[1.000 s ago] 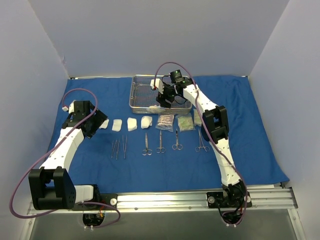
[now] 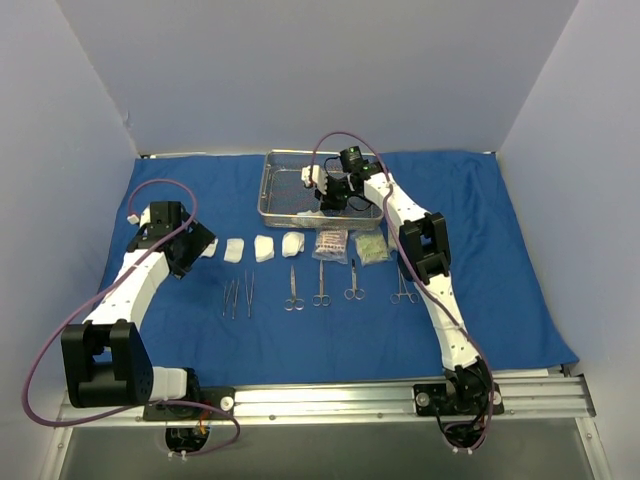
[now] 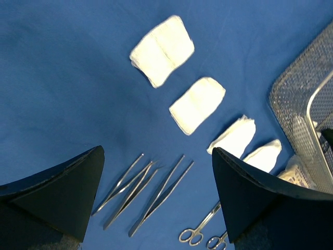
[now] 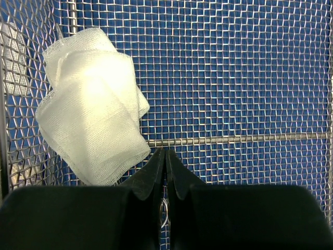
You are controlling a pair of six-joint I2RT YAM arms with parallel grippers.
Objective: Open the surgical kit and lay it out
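Note:
My right gripper is shut with nothing visible between its fingertips, inside the wire basket (image 2: 268,185), beside folded gauze (image 4: 93,120). A metal ring shows beneath its fingers. My left gripper stands open over the left of the cloth, above tweezers (image 3: 153,205) and gauze pads (image 3: 161,52). Scissors (image 2: 293,300), a clamp (image 2: 403,296) and two bagged packs, one beige (image 2: 331,245) and one greenish (image 2: 372,250), lie in rows in front of the basket.
The blue cloth (image 2: 500,290) is clear at the right and along the front. Grey walls (image 2: 60,150) bound the sides and back.
Over the last second the right arm has shifted slightly at the basket, and the left arm very slightly. The laid-out items have not moved.

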